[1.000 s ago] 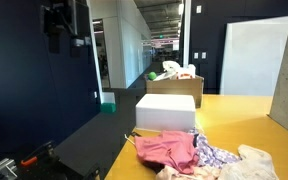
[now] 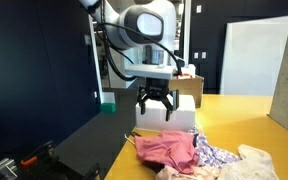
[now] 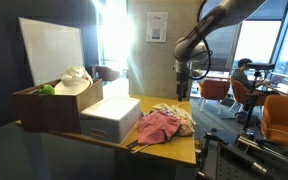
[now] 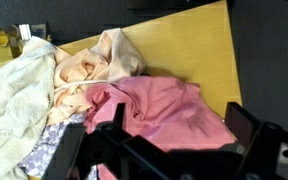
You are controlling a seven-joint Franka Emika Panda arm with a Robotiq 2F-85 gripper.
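Observation:
A crumpled pink cloth (image 2: 167, 149) lies on the near part of the yellow table. In the wrist view, the pink cloth (image 4: 172, 98) spreads below and partly between my fingers. Peach cloth (image 4: 102, 62), white cloth (image 4: 16, 95) and a patterned cloth (image 4: 44, 150) lie beside it to the left. My gripper (image 2: 156, 108) hangs above the pink cloth with its fingers apart and nothing between them. From the other side, the gripper (image 3: 191, 94) also shows clear of the pile. The fingers hide the lower part of the cloth in the wrist view.
A white box (image 3: 112, 122) stands just behind the cloths. Beyond it is a brown box (image 3: 56, 108) holding a pale plush and a green item. Bare yellow tabletop (image 2: 234, 105) extends at the back right. A person (image 3: 246, 85) sits among orange chairs in the background.
My arm has swung in from the upper left, moving right and down until the gripper is over the cloths. The cloths and boxes have stayed in place.

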